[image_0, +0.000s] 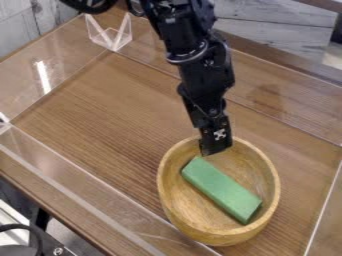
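Observation:
My black gripper (210, 134) points down from the top of the camera view, its fingertips just above the back rim of a round yellow bowl (186, 219). It is open, with no object visible between its fingers. A green rectangular block (222, 189) lies diagonally in the bowl.
A clear plastic object (108, 32) stands at the back left on the wooden table (87, 130). The table's left side is largely clear. A black cable (30, 232) shows at the bottom left corner.

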